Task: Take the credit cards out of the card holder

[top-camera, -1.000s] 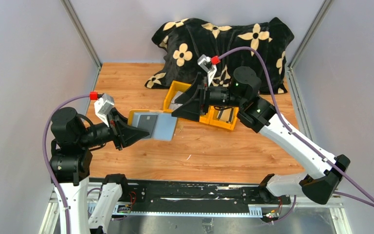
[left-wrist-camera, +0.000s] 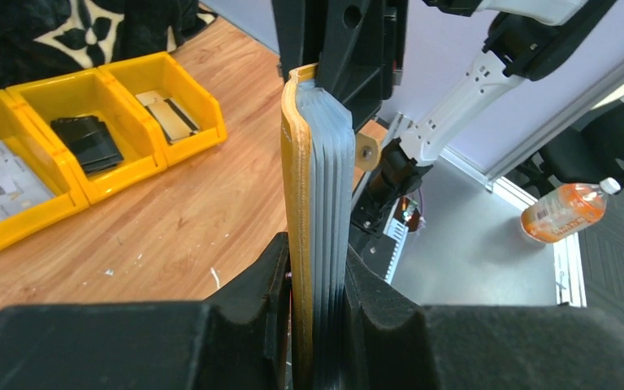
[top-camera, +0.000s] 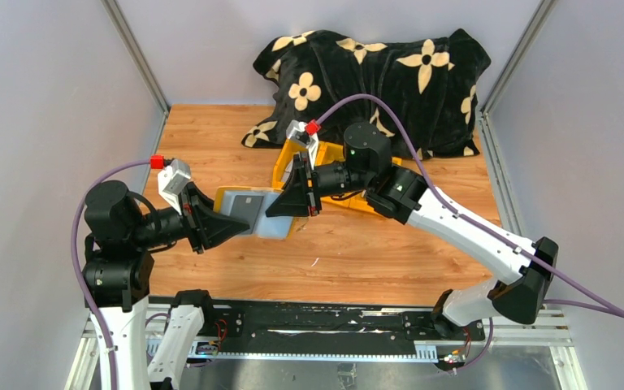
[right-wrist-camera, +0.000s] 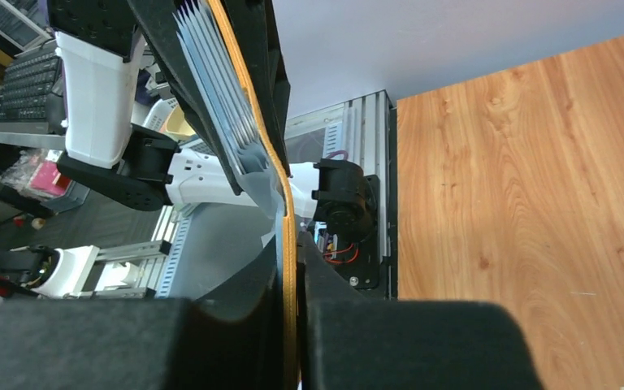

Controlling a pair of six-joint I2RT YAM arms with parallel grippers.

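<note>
The card holder [top-camera: 273, 226], with a yellow cover and several translucent bluish sleeves, is held up between both arms. A dark grey card [top-camera: 246, 209] shows inside its front sleeve. My left gripper is shut on the holder, its fingers either side of the cover and stacked sleeves. From the other side, my right gripper is shut on the holder's right edge, with the yellow cover [right-wrist-camera: 290, 244] and a sleeve running between its fingers. In the top view, the right fingertips [top-camera: 275, 211] cover part of the clear sleeve.
A yellow three-compartment bin [left-wrist-camera: 89, 197] stands on the table, with papers [left-wrist-camera: 4, 183], dark cards [left-wrist-camera: 87, 145] and lighter cards [left-wrist-camera: 168, 114] in separate compartments. Behind it lies a black flowered cushion [top-camera: 374, 81]. The front of the wooden table [top-camera: 349, 272] is clear.
My right gripper has moved left and down over the holder's right edge, and its fingers have shut on it. My left gripper has stayed in place, holding the card holder.
</note>
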